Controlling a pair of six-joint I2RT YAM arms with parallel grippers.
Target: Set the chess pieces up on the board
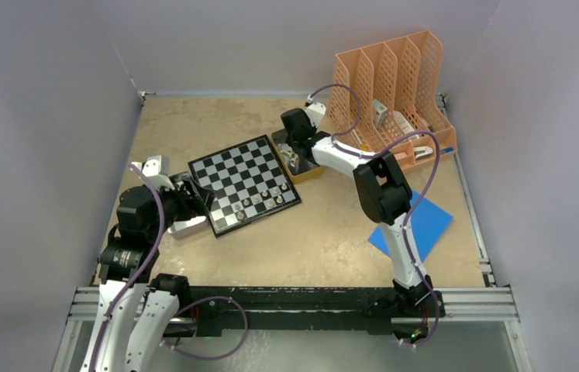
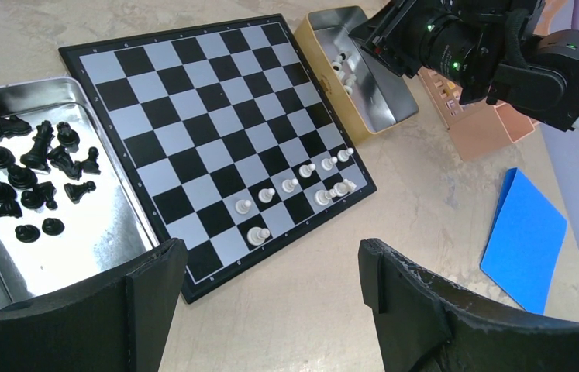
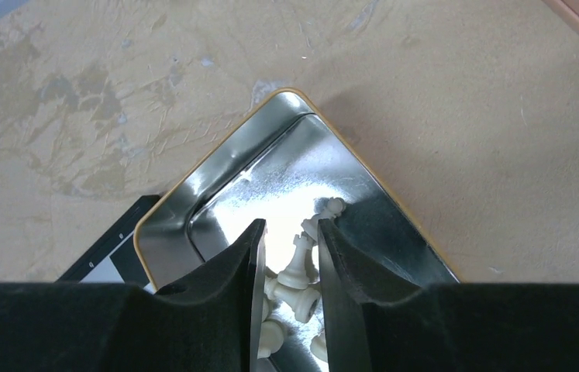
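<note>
Several white pieces stand along one side of the chessboard [image 1: 236, 174], such as a piece [image 2: 257, 235] near its edge. Black pieces lie in a steel tray [image 2: 77, 232] left of it. My right gripper is over the gold-rimmed box [image 3: 379, 186], where white pieces [image 3: 294, 267] lie loose. Its fingers look apart in the right wrist view; whether anything is between them is unclear. My left gripper hangs open above the board's left edge.
A peach organizer [image 1: 387, 85] stands at the back right, close to the box. A blue sheet [image 1: 418, 232] lies at the right. The front middle of the table is clear.
</note>
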